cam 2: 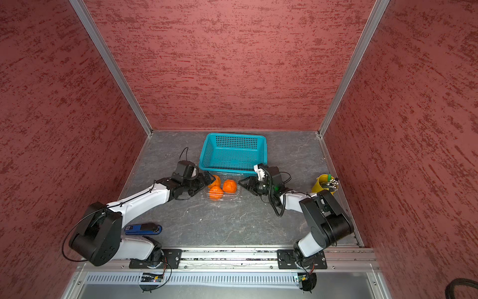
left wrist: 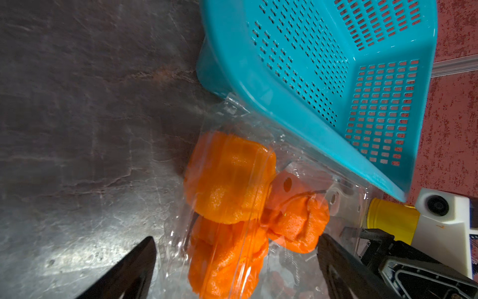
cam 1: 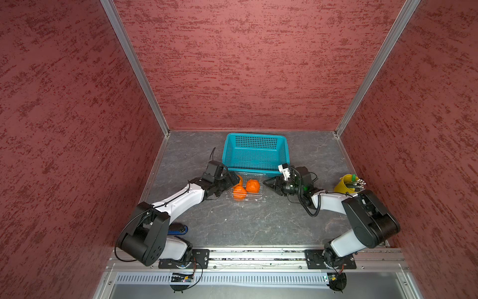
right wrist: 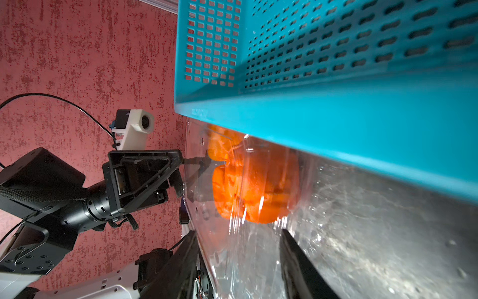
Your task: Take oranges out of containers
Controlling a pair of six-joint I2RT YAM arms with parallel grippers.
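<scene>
Several oranges (cam 1: 253, 186) (left wrist: 229, 174) sit inside a clear plastic container (cam 2: 231, 194) on the table, just in front of a teal basket (cam 1: 255, 152). My left gripper is open over the container's left side, fingertips either side of it in the left wrist view, nothing held. My right gripper is at the container's right end, its fingers apart around the clear plastic edge; whether they touch it I cannot tell.
A yellow cup with pens (cam 1: 346, 185) stands at the far right. A blue tool (cam 2: 143, 229) lies at the front left. The table is clear in front of the container.
</scene>
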